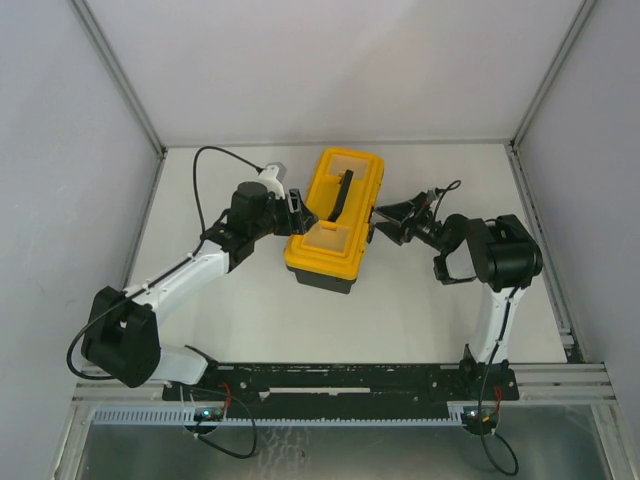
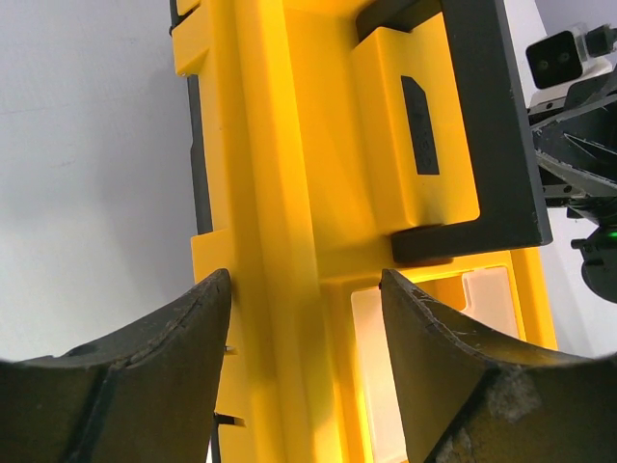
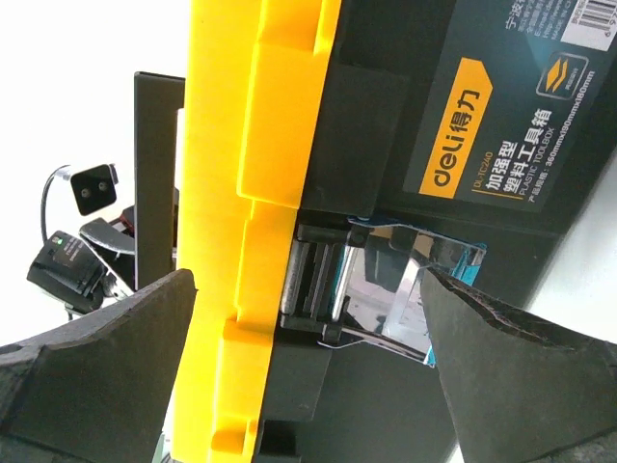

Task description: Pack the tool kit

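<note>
The toolbox [image 1: 328, 262], with its yellow lid [image 1: 337, 192] down and a black handle [image 1: 341, 196], stands at the middle of the table. From the left, my left gripper [image 1: 308, 217] reaches over the lid's near-left edge. Its part-open fingers [image 2: 145, 367] straddle that yellow edge in the left wrist view; whether both touch it I cannot tell. On the other side, my right gripper [image 1: 376, 222] is open at the toolbox's front wall. Between its fingers and beyond them, the right wrist view shows a clear latch [image 3: 390, 289] hanging below the yellow rim, not gripped.
A label [image 3: 511, 111] is on the toolbox's dark front wall. White table surface [image 1: 430, 310] is clear around the toolbox. Tall white panels [image 1: 330, 70] bound the back and sides.
</note>
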